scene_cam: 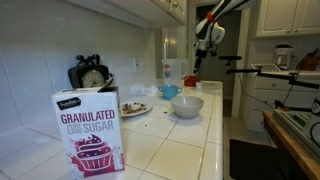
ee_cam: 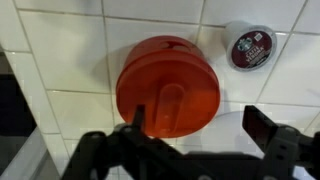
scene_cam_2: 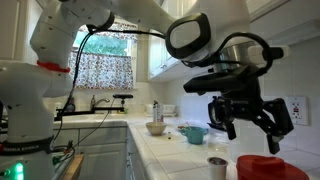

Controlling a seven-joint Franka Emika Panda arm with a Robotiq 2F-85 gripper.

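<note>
A round red lidded pot [ee_cam: 190,75] with a bar handle [ee_cam: 169,108] on its lid fills the middle of the wrist view. In exterior view 2 the same red pot [scene_cam_2: 268,168] sits on the counter near the wall. Above it hangs my gripper [scene_cam_2: 254,142], pointing down. The gripper is open, its two fingers wide apart and nothing between them. Clear air shows between the fingertips and the lid.
A small coffee pod [ee_cam: 251,47] with a dark round label stands beside the pot. A teal cup [scene_cam_2: 194,134] and a bowl [scene_cam_2: 156,128] are farther along the counter. A sugar box [scene_cam: 92,135], a grey bowl [scene_cam: 187,106] and a plate of food [scene_cam: 135,108] occupy the other end.
</note>
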